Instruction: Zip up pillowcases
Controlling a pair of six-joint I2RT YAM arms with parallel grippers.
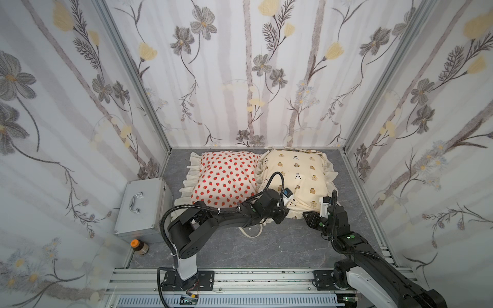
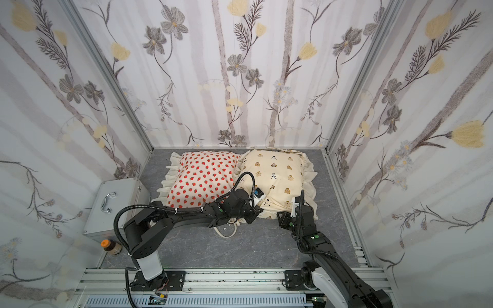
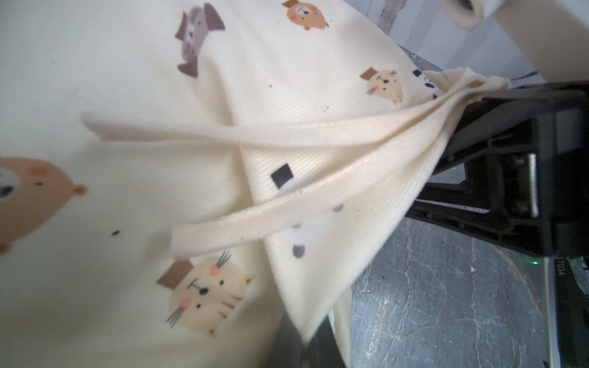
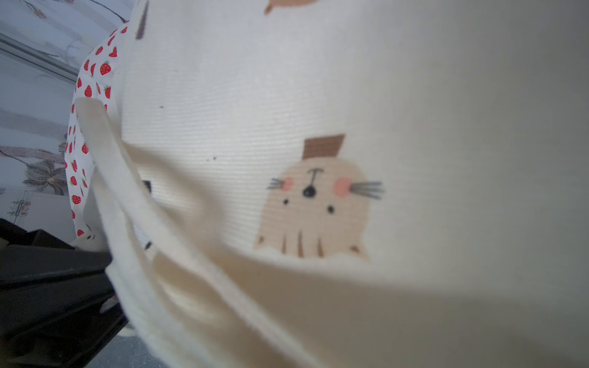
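A cream pillowcase with animal prints point(image 1: 295, 174) lies at the right, ruffled at its side, beside a red strawberry pillow point(image 1: 226, 174). My left gripper is shut at the cream case's front corner; a fold of fabric reaches its tips, though whether any is held is unclear. My right gripper point(image 1: 310, 219) is at that case's front edge. Two cream straps point(image 3: 306, 202) run over the fabric into the right gripper's area in the left wrist view. The right gripper's fingertips are hidden by cloth.
A metal box point(image 1: 143, 215) stands at the left, with an orange-capped bottle point(image 1: 138, 246) in front of it. Floral panels enclose the back and sides. Bare grey tabletop point(image 1: 277, 249) shows along the front.
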